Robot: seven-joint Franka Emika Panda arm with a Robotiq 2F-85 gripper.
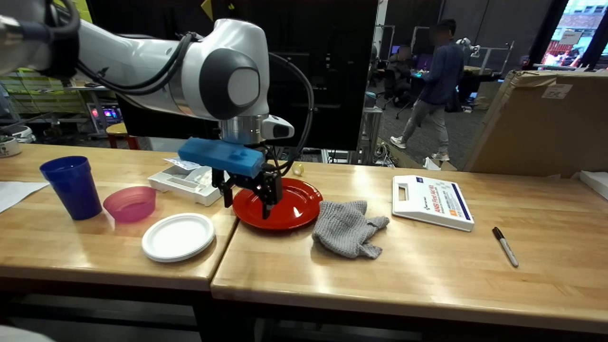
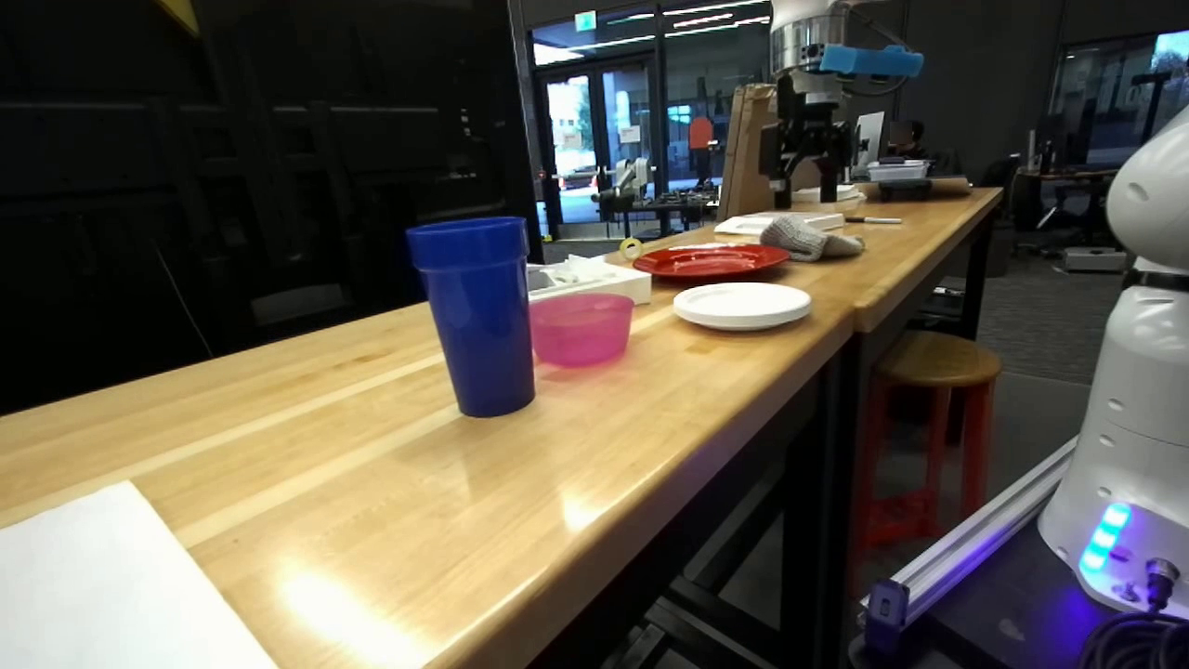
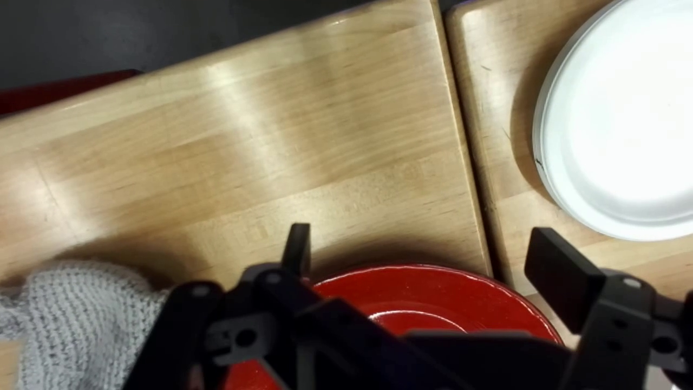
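My gripper [image 1: 247, 208] hangs above the left part of a red plate [image 1: 295, 206], its fingers spread wide with nothing between them. From the wrist, one finger [image 3: 298, 250] and the other finger [image 3: 557, 273] stand well apart, and the gripper's body covers much of the red plate. To the left of the red plate lies a white plate [image 1: 178, 236], across the seam between the tables. On the red plate's right, a crumpled grey knitted cloth [image 1: 345, 229] rests on the wood. Exterior view 2 shows the open gripper [image 2: 804, 199] clear above the table.
A blue cup [image 1: 73, 188], a pink bowl [image 1: 130, 205] and a white tray [image 1: 183, 181] stand on the left. Toward the right lie a white first aid case [image 1: 431, 200] and a marker [image 1: 505, 247]. Bare wood surrounds the marker and runs along the front edge.
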